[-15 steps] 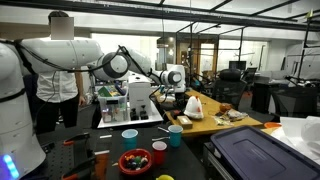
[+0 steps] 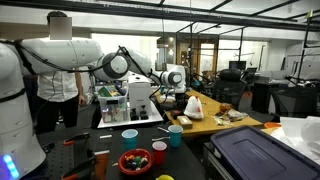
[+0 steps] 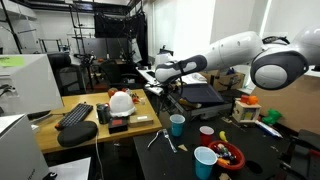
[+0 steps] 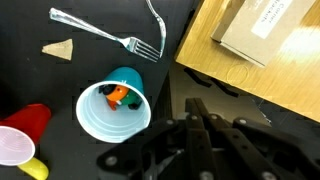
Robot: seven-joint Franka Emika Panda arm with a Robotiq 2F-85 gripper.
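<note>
My gripper points downward in the wrist view, its dark fingers together and nothing showing between them. To its left stands a light-blue cup (image 4: 112,125), with orange, green and dark small items inside. A fork (image 4: 105,34) lies above the cup on the black table, beside part of another metal utensil (image 4: 155,18). A red cup (image 4: 18,135) and something yellow (image 4: 35,169) are at the lower left. In the second exterior view the arm reaches across above the blue cup (image 3: 178,125), and the gripper hangs near the wooden table.
The wooden table (image 2: 225,122) holds a small cardboard box (image 4: 262,28), a keyboard (image 3: 77,116) and other items. A second blue cup (image 3: 205,161) and a red bowl (image 3: 229,157) with contents stand on the black table. A large dark tray (image 2: 265,160) lies at the right.
</note>
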